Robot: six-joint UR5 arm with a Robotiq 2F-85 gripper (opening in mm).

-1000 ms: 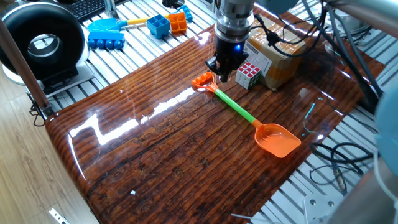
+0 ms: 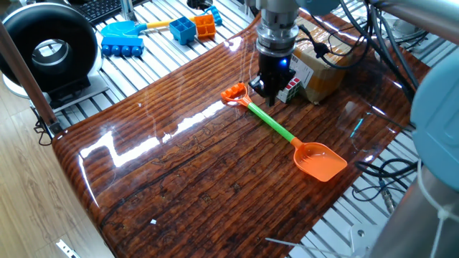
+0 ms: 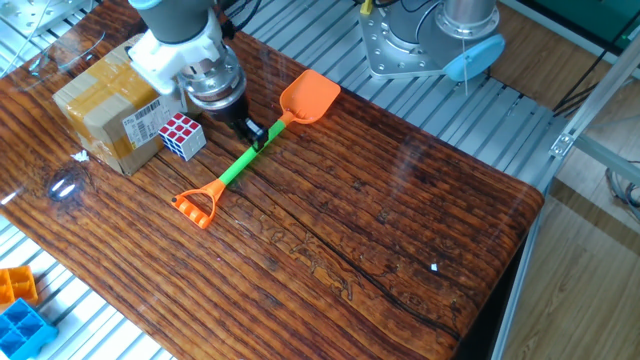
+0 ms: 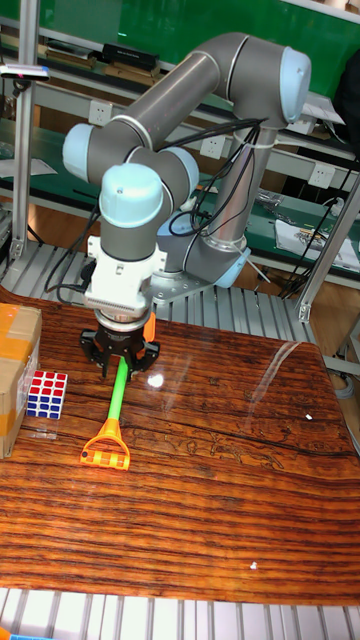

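A toy shovel lies flat on the glossy wooden table, with an orange scoop, a green shaft and an orange grip handle. My gripper points down above the green shaft, its black fingers spread apart. In exterior view 2 the fingertips overlap the shaft, while exterior view 1 shows them a little clear of it. Nothing shows held in the open gripper. In exterior view 3 the gripper and its wrist hide most of the scoop.
A Rubik's cube stands close beside the gripper, against a taped cardboard box. Blue and orange toy pieces lie off the table on the slatted surface. The rest of the wooden table is largely clear.
In exterior view 1 my gripper has shifted right and somewhat down, now covering more of the cube. Shovel, cube and box have stayed in place.
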